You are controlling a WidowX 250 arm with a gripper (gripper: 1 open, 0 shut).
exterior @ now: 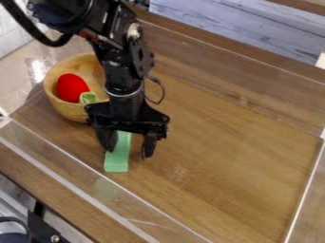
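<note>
My black gripper (pixel 128 142) is open, its fingers lowered around a green block (pixel 117 161) that lies lengthwise on the wooden table near its left front. The upper part of the block is partly hidden by the gripper. Behind and left of the gripper, a yellowish wooden bowl (pixel 64 100) holds a red round object (pixel 71 87) and a small green item (pixel 87 98), partly hidden by the arm.
The wooden table (pixel 235 161) is bare to the right and back. A clear raised edge runs along the left front of the table, close to the green block.
</note>
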